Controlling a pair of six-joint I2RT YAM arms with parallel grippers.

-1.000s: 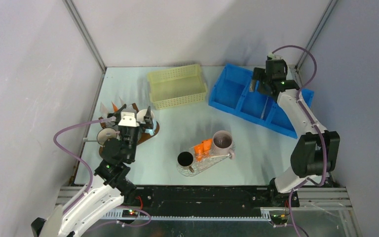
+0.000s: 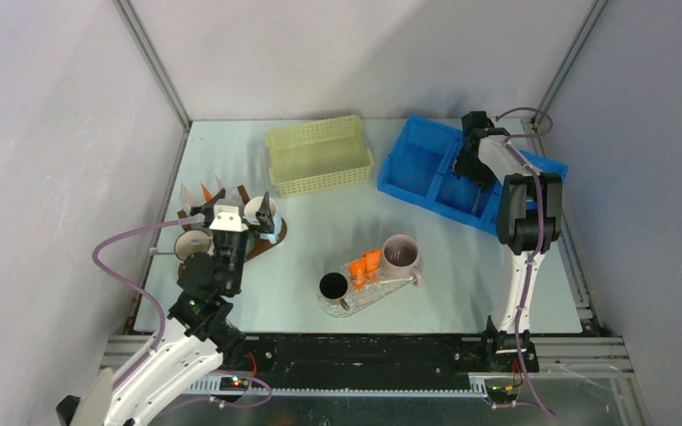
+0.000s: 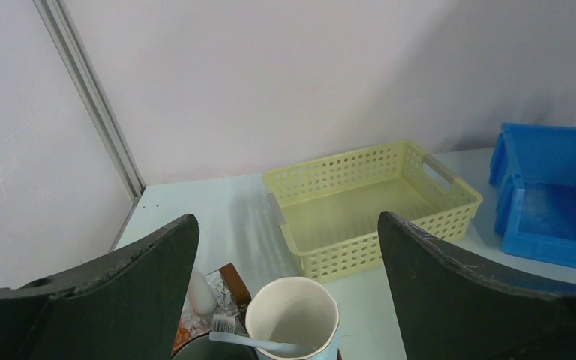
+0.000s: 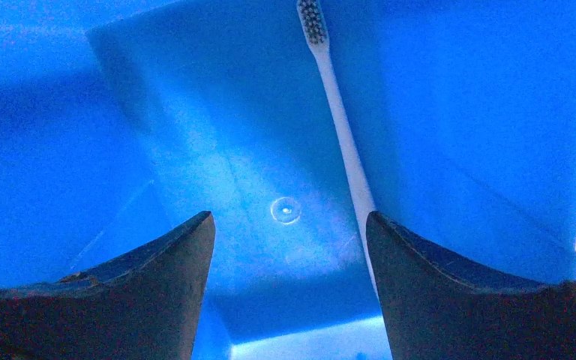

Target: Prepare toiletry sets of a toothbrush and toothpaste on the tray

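In the right wrist view a white toothbrush [image 4: 349, 146] with dark bristles lies along the floor of a compartment of the blue box [image 4: 217, 97]. My right gripper is down inside that compartment, part open; its right finger overlaps the toothbrush's lower end, and nothing is gripped between the fingers. From the top, the blue box [image 2: 417, 164] stands at the back right under my right arm. Over the left tray [image 2: 266, 248], my left gripper is open and empty. A white cup [image 3: 296, 311] with a light blue toothbrush [image 3: 262, 343] across it sits below. A clear tray [image 2: 368, 295] holds orange tubes [image 2: 365, 266].
A yellow basket [image 2: 320, 158] stands empty at the back middle. On the clear tray are a pink mug [image 2: 400, 256] and a dark-inside cup [image 2: 334, 286]. The table between basket and clear tray is bare.
My right arm has swung left and come down into the blue box, which has shifted slightly to the right. The left arm has hardly moved.
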